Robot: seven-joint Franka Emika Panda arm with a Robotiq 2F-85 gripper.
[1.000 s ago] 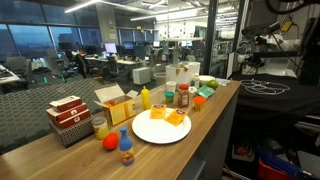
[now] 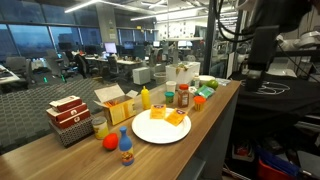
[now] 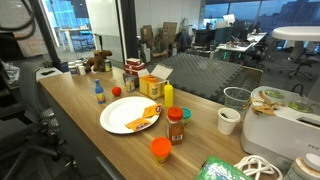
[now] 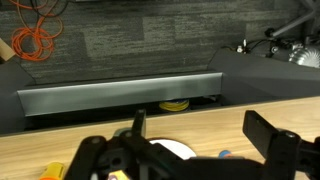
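Note:
My gripper is open, its dark fingers wide apart and nothing between them. In exterior view 1 the gripper [image 2: 262, 52] hangs at the upper right, off the counter's front side and well above it. On the counter lies a white plate [image 2: 150, 130] bearing flat orange-yellow pieces [image 2: 176, 117]. Beside the plate stand a blue bottle [image 2: 126, 150], a red ball-like item [image 2: 111, 142] and a yellow bottle [image 2: 146, 99]. A red-lidded jar [image 3: 175, 125] and an orange cup [image 3: 161, 149] are at the plate's other side. The wrist view catches only the plate's edge [image 4: 175, 148].
An open cardboard box [image 2: 116, 106] and stacked red-topped boxes [image 2: 69, 111] line the back. A white toaster-like appliance [image 3: 285, 125], a white cup [image 3: 228, 121] and a green packet [image 3: 220, 170] crowd the far end. Orange cables [image 4: 38, 38] lie on the floor.
The arm has come further into exterior view 1 from the right edge, moving left towards the counter. Objects on the counter look unmoved.

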